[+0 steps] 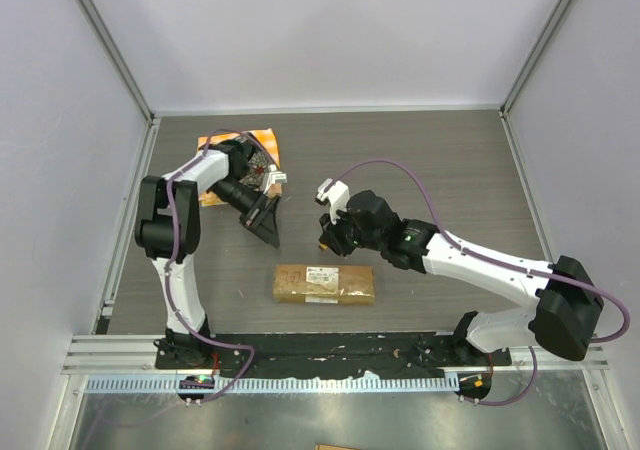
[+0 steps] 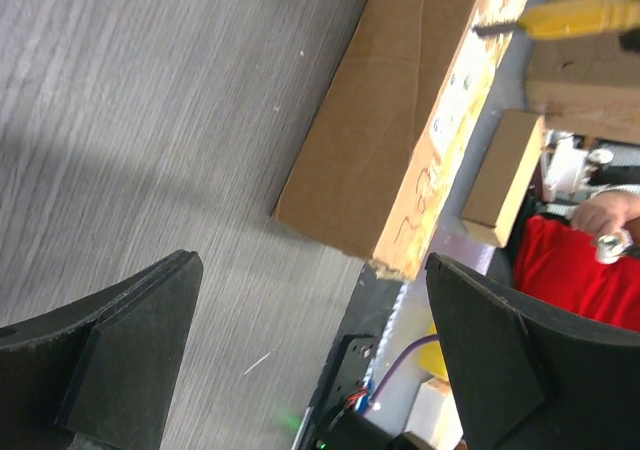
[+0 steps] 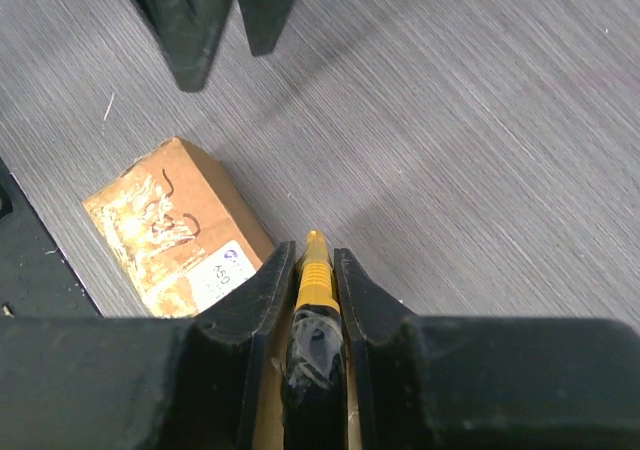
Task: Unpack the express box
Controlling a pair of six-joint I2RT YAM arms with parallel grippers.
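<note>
The express box (image 1: pixel 348 284), brown cardboard with shiny tape and a white label, lies lengthwise across the table near its front edge. In the left wrist view the same box (image 2: pixel 378 115) shows a plain brown face, with the taped side facing up. My left gripper is open, empty, apart from the box and behind its left end. My right gripper is shut on a yellow-and-black tool (image 3: pixel 317 285), held just behind the box. The tool's dark thin tip (image 2: pixel 495 29) shows in the left wrist view. The box's seam condition is unclear.
A checked orange-and-white cloth (image 1: pixel 262 138) lies at the back left, with a dark patterned item (image 1: pixel 256 165) on it, partly behind the left arm. The table's middle and right are clear. A person and other boxes appear beyond the front edge.
</note>
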